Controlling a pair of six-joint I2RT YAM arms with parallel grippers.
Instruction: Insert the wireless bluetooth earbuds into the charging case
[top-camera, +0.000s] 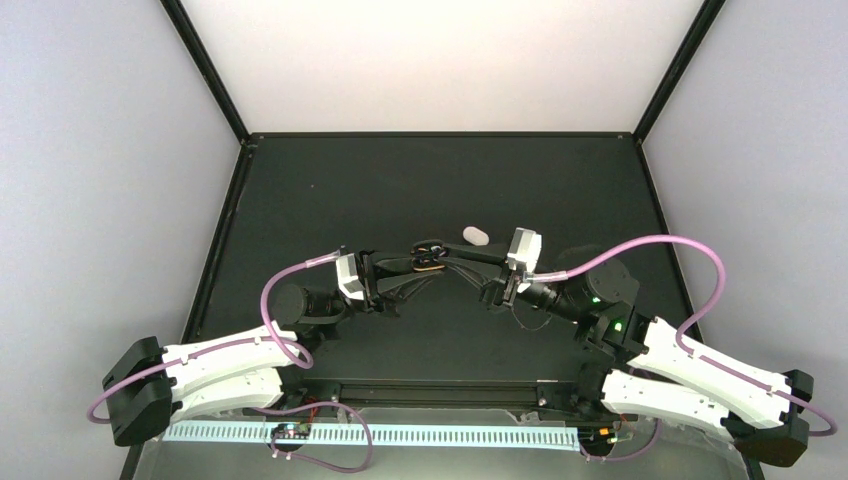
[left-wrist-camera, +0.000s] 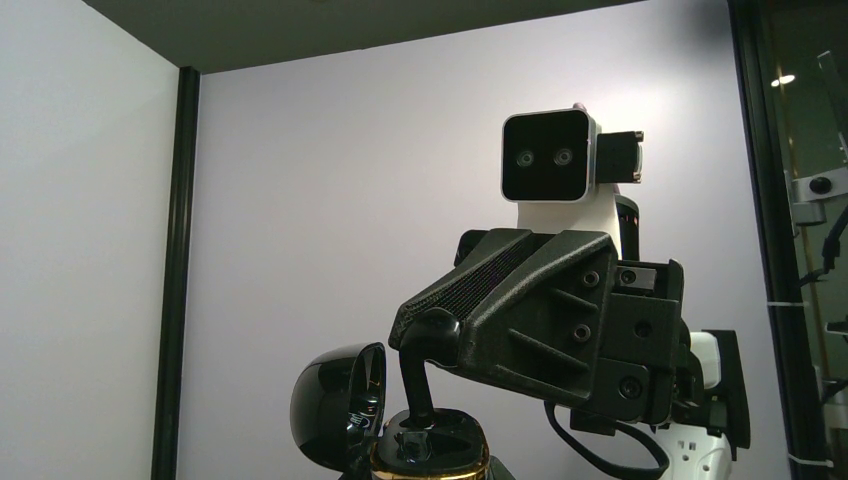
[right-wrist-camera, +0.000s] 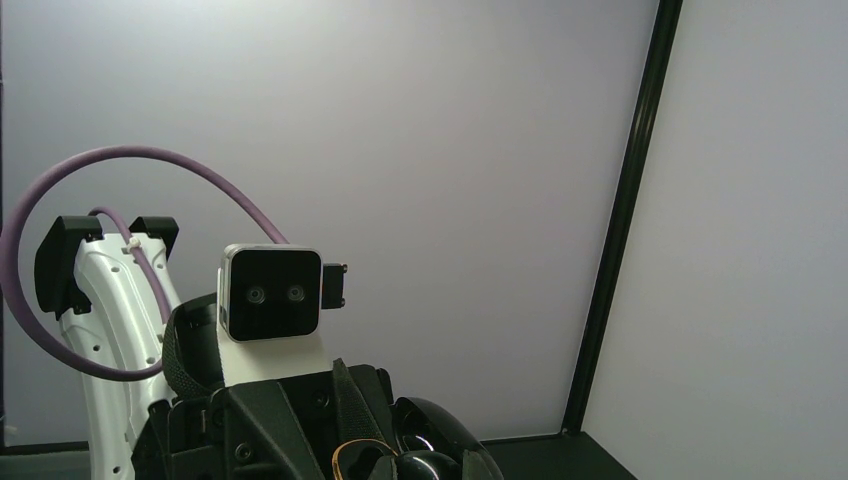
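Observation:
A glossy black charging case (left-wrist-camera: 430, 445) with a gold rim is held up between the two arms, its rounded lid (left-wrist-camera: 325, 405) standing open. My left gripper (top-camera: 420, 263) is shut on this case; in the left wrist view its own fingertips are mostly out of frame. From the right, my right gripper is shut on a black earbud (left-wrist-camera: 414, 380), whose stem points down into the case. The stem's lower end meets the case's upper face; how deep it sits cannot be told. In the right wrist view the gold rim (right-wrist-camera: 345, 450) and lid (right-wrist-camera: 440, 428) show at the bottom.
A small pale oval object (top-camera: 475, 235) lies on the black table (top-camera: 400, 185) just behind the right gripper. Most of the table's back half is bare. Purple cables (top-camera: 700, 255) loop over both arms, and light walls enclose the table.

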